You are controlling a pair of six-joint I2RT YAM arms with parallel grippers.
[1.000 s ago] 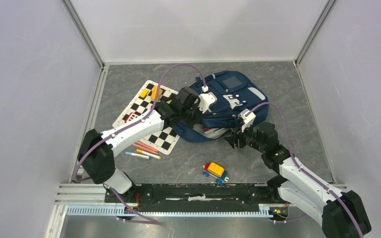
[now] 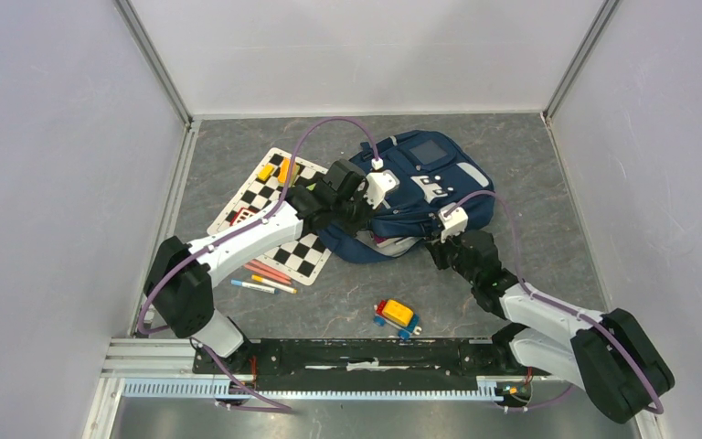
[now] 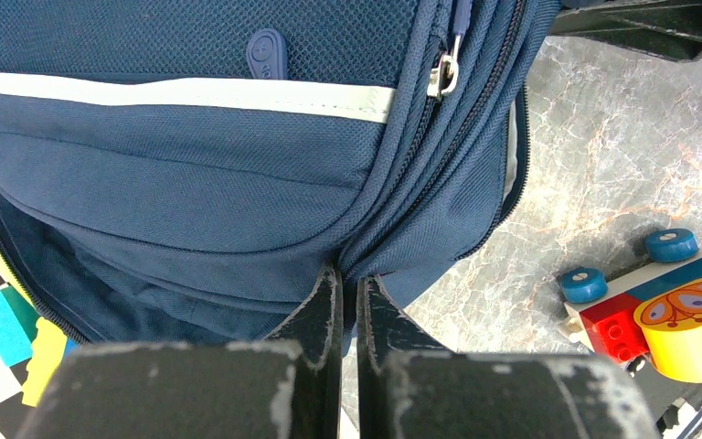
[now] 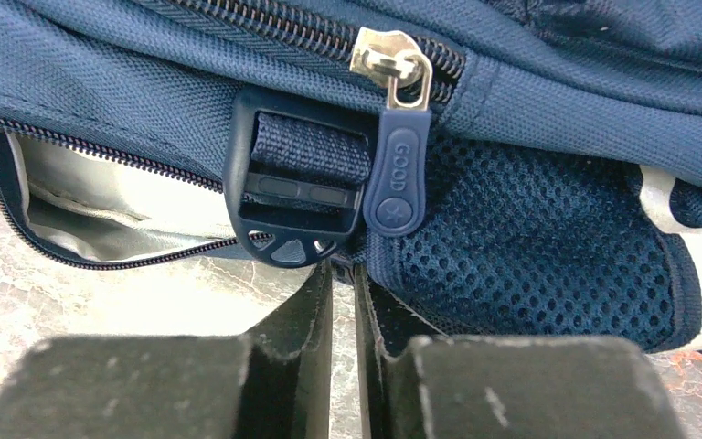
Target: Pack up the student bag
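The dark blue bag point(image 2: 425, 174) lies at the back of the table, its front side opening gaping and pale contents showing inside. In the left wrist view, my left gripper is shut on a gathered fold of the bag's fabric near the zipper. My right gripper is at the bag's near right edge, its fingers parted by a narrow gap. Just beyond those fingertips are a black strap buckle point(image 4: 303, 197) and a blue zipper pull point(image 4: 397, 174). Whether the pull's lower end lies between the fingers is hard to tell.
Left of the bag lies a checkered board point(image 2: 303, 261) with yellow pieces on it. Pens and markers point(image 2: 254, 286) rest by its near edge. A toy block car point(image 2: 397, 314) stands near the front edge, with bare table around it.
My right gripper has shifted slightly at the bag's near edge, and its forearm has swung a little leftward. The gap between its fingers looks narrower. The left arm and the bag look still.
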